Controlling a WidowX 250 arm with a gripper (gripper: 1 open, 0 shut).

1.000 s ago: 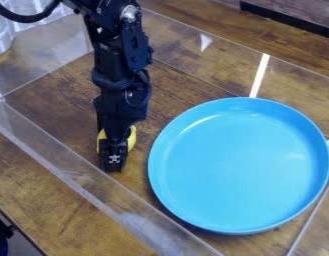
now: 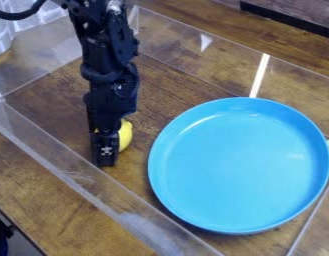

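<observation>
The black gripper [image 2: 107, 142] points straight down over a yellow object [image 2: 121, 137] on the wooden floor of a clear-walled enclosure, left of a large blue plate [image 2: 238, 165]. The gripper's tip overlaps the yellow object and hides much of it. I cannot tell whether the fingers are open or closed on it.
Clear walls run along the front left and the back, with a white strip [image 2: 259, 74] at the back right. Bare wood [image 2: 180, 75] lies free behind the gripper and plate. The plate fills much of the right side.
The gripper has shifted slightly left over the last second, and a bit more of the yellow object shows to its right.
</observation>
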